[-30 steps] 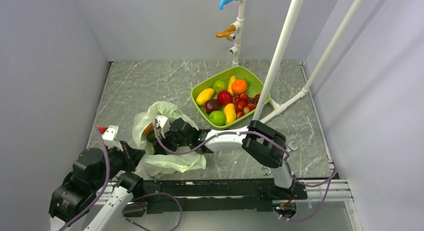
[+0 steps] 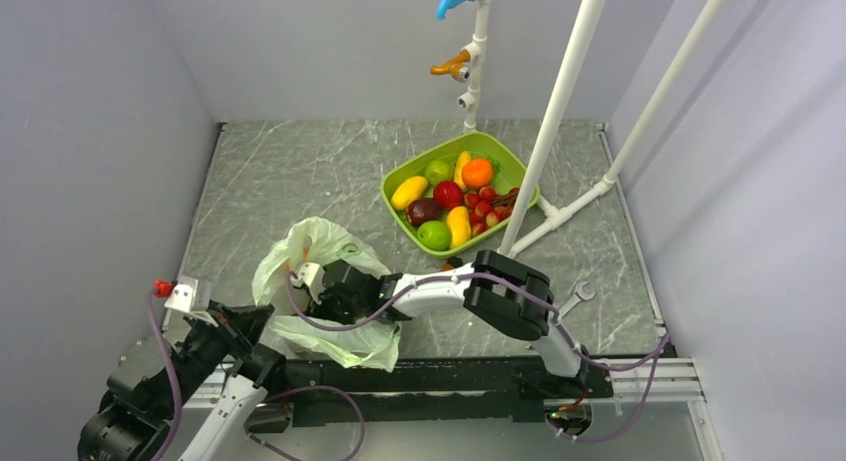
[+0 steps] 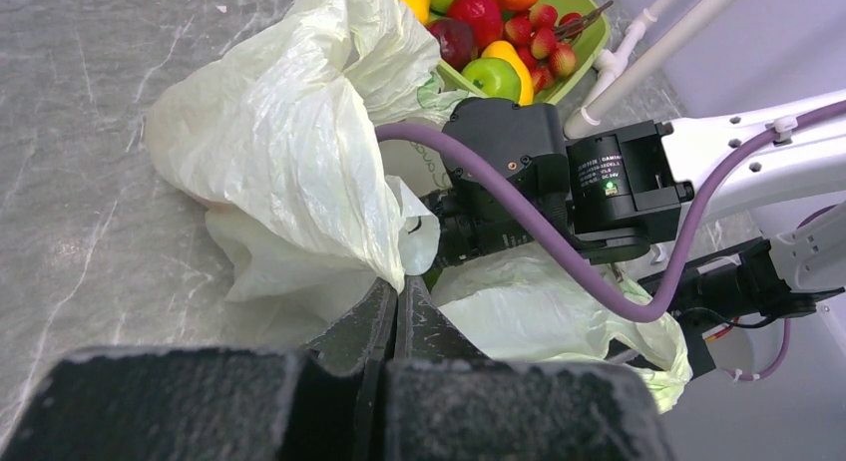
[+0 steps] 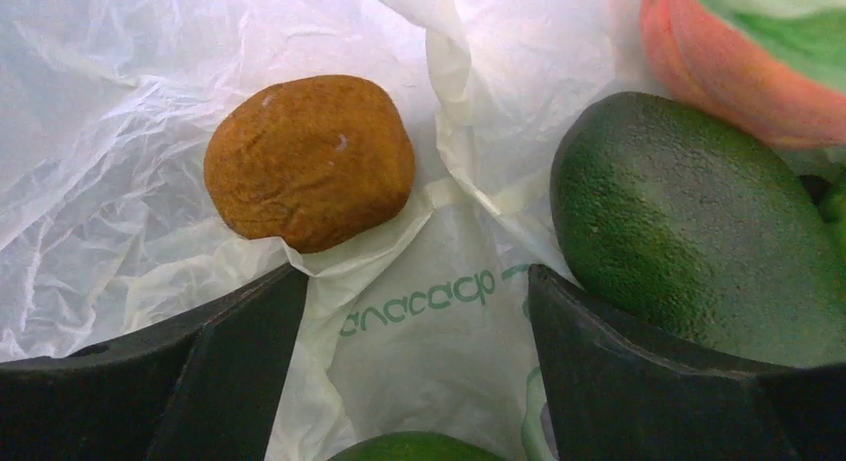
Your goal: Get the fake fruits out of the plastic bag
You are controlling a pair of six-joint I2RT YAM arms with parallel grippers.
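The pale plastic bag (image 2: 321, 231) lies at the front left, its mouth toward my right arm. A corner of its rim is pinched at the tips of my shut left gripper. My right gripper reaches into the bag, its fingers part open with bare, printed plastic showing between them. Ahead of the left finger in the right wrist view is a wrinkled brown fruit (image 4: 311, 164). A dark green avocado (image 4: 688, 227) lies beside the right finger, and a red-and-green fruit (image 4: 743, 77) is partly seen behind it. One green fruit (image 4: 414, 449) is mostly hidden at the bottom edge.
A green basket (image 2: 392, 190) full of fake fruits stands behind the right arm. White pipes (image 2: 559, 112) rise close to the basket's right side. A wrench (image 2: 579, 296) lies at the right. The back left of the counter is clear.
My left gripper has moved left and slightly down, and the bag has shifted left with it. The right gripper has gone left, further into the bag.
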